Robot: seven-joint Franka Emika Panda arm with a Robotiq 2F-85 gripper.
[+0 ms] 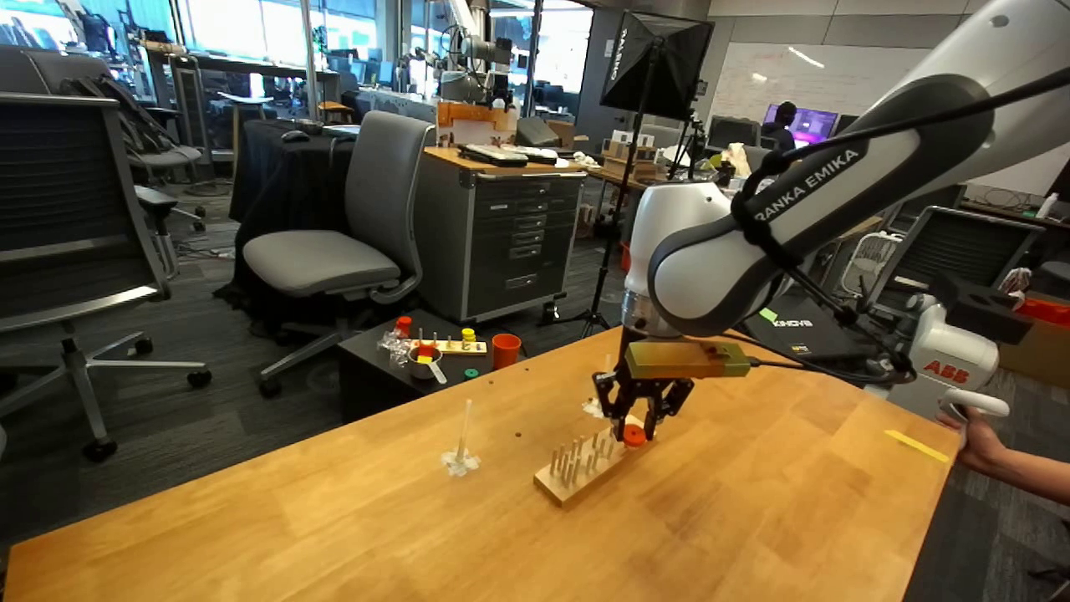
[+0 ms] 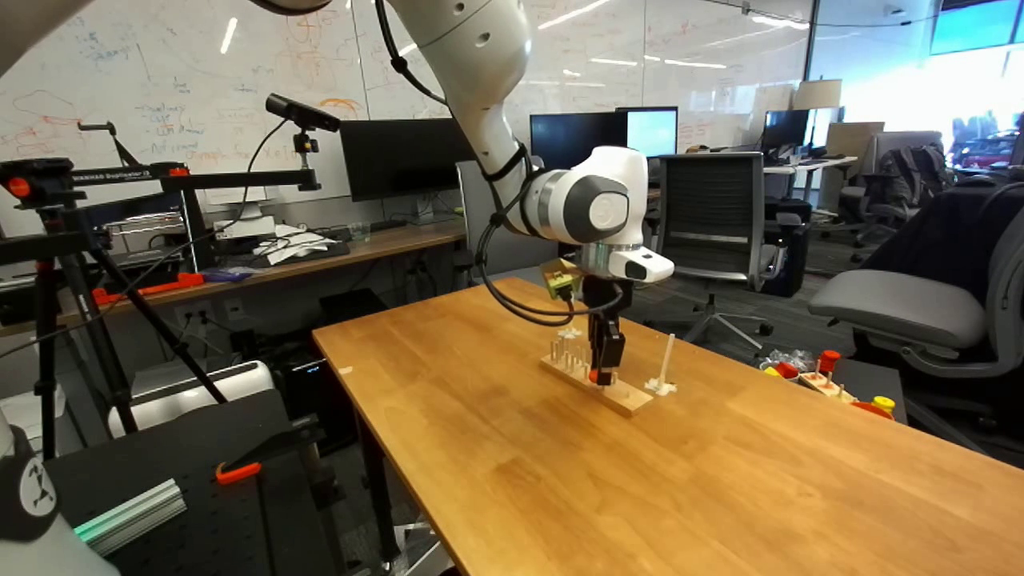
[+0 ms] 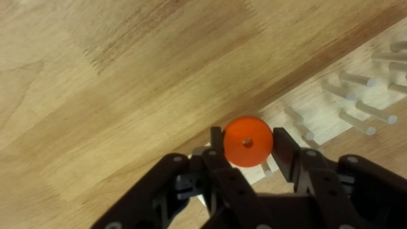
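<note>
An orange disc (image 3: 248,150) with a small centre hole lies between the fingers of my gripper in the wrist view. One fingertip stands close against each side; whether both press on it cannot be told. Something pale shows in the hole, perhaps a peg top. Beneath is a wooden peg board (image 1: 568,491), with bare pegs (image 3: 356,124) standing on the part beside the disc. In exterior view 1 the disc (image 1: 634,436) is low over the board's far end, my gripper (image 1: 634,435) pointing down around it. Whether the disc rests on the board is hidden.
A tall thin peg (image 1: 463,431) stands fixed on the table left of the board. On a low black table beyond the edge are an orange cup (image 1: 506,350) and other small coloured parts. Much of the wooden table (image 1: 301,522) is clear.
</note>
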